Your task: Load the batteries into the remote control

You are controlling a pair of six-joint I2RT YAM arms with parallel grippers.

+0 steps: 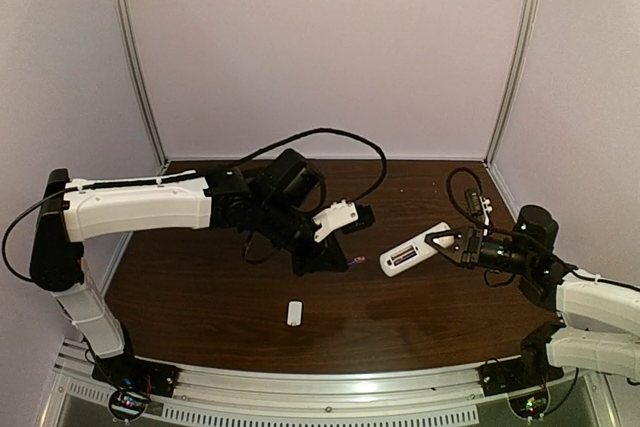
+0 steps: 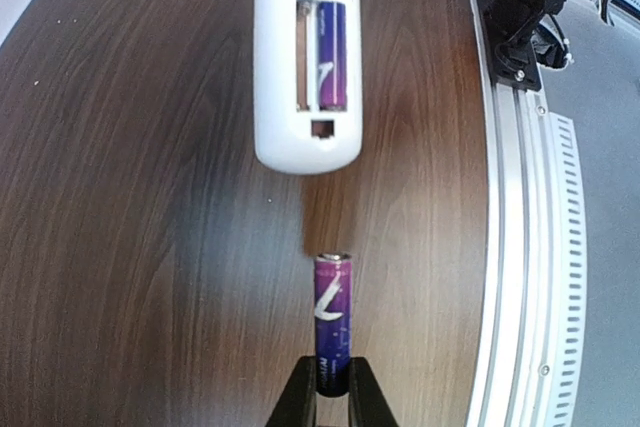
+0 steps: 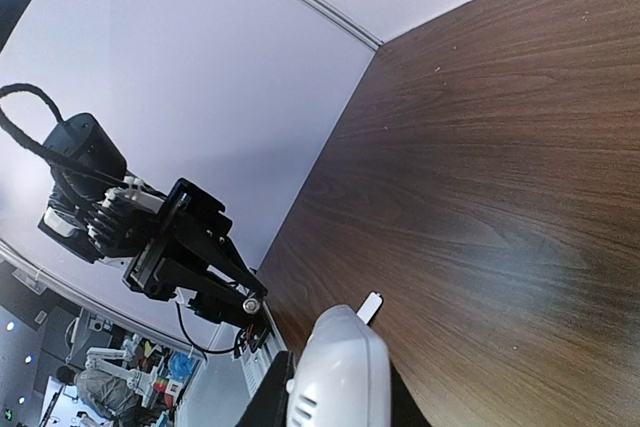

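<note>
My left gripper is shut on a purple-blue battery [image 2: 332, 312], held pointing toward the white remote [image 2: 307, 147]. The remote's open compartment shows one battery [image 2: 332, 57] in its right slot; the left slot is empty. In the top view the held battery [image 1: 357, 260] is just left of the remote [image 1: 400, 259], which my right gripper [image 1: 440, 241] has shut on. The right wrist view shows the remote's end [image 3: 338, 372] between that gripper's fingers and my left gripper farther off.
The small white cover [image 1: 294, 313] lies on the wooden table [image 1: 200, 307] at front centre, below my left arm. The table's back and right front are clear; white walls stand round the back and sides.
</note>
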